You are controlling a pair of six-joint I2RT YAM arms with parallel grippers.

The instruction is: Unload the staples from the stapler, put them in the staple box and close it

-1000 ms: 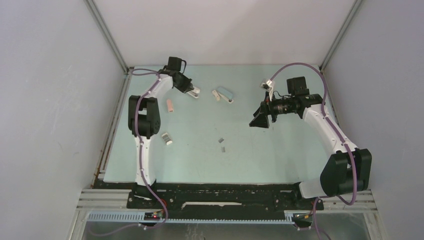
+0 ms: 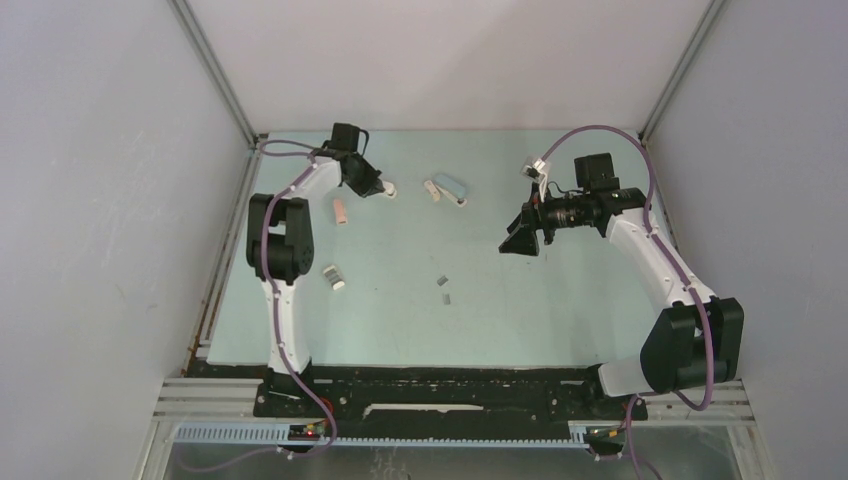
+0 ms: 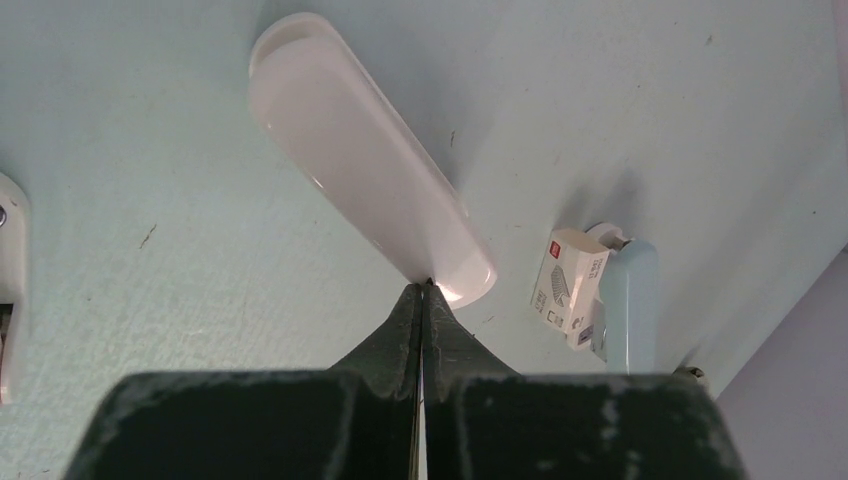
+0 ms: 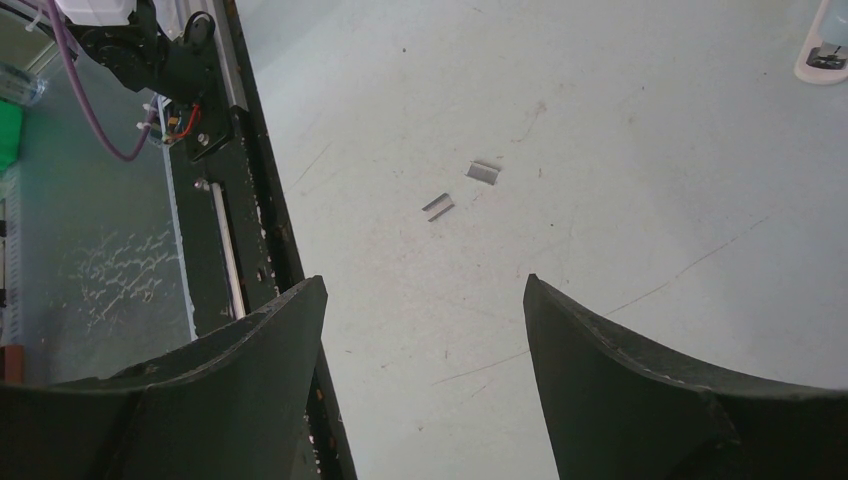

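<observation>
A pale pink stapler [image 3: 365,150] lies at the back left of the table. In the left wrist view its long top runs up and to the left. My left gripper is shut at the stapler's near end; its fingertips meet the end of the top there, and I see nothing between them. From above, the left gripper [image 2: 379,190] hides much of the stapler [image 2: 390,190]. My right gripper stands open and empty, its finger [image 4: 290,340] well apart from the other. Two small staple strips, one upper [image 4: 483,173] and one lower [image 4: 439,207], lie on the table beyond it.
A blue stapler [image 2: 451,186] with a small staple box [image 2: 432,190] beside it lies at the back middle. A pinkish piece [image 2: 340,211] and a small pale object [image 2: 334,277] lie on the left. The right half of the table is mostly clear.
My left gripper has shifted slightly left and toward the front over the pale stapler, which stays about where it was. The right arm shows no movement.
</observation>
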